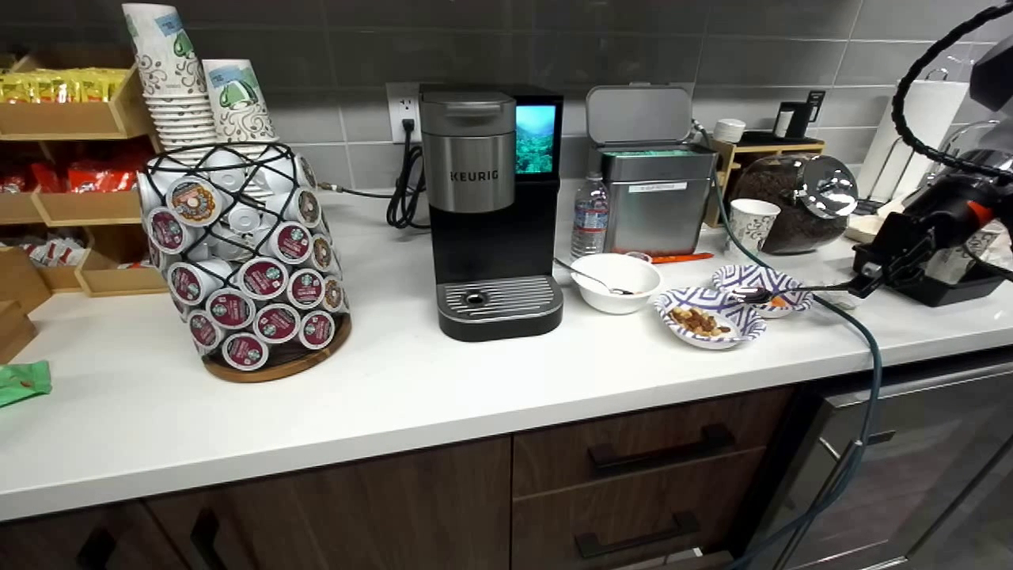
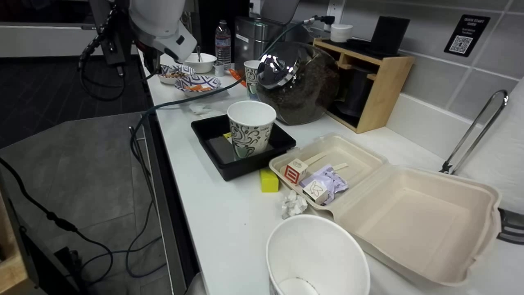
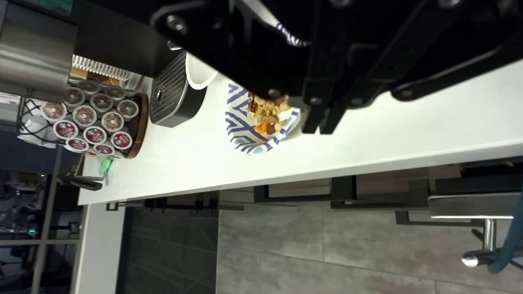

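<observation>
My gripper (image 1: 862, 285) is shut on the handle of a dark metal spoon (image 1: 812, 288). The spoon reaches leftward, and its shiny bowl end lies over the patterned bowl with orange pieces (image 1: 795, 301); whether it touches them I cannot tell. Just left of it sits a second patterned bowl (image 1: 746, 332) holding nuts. In the wrist view my gripper appears right of the nut bowl (image 3: 240, 131), its fingertips close together; the hold on the spoon is hard to make out there. In exterior view 2 the dark gripper is partly hidden by the arm.
A white bowl (image 1: 602, 302) with a spoon in it stands left of the patterned bowls. A green hose (image 1: 869, 351) crosses near them and hangs over the counter edge. A black tray (image 2: 221, 164) bears a paper cup (image 2: 251, 132). Counter in front of the coffee maker (image 1: 470, 157) is clear.
</observation>
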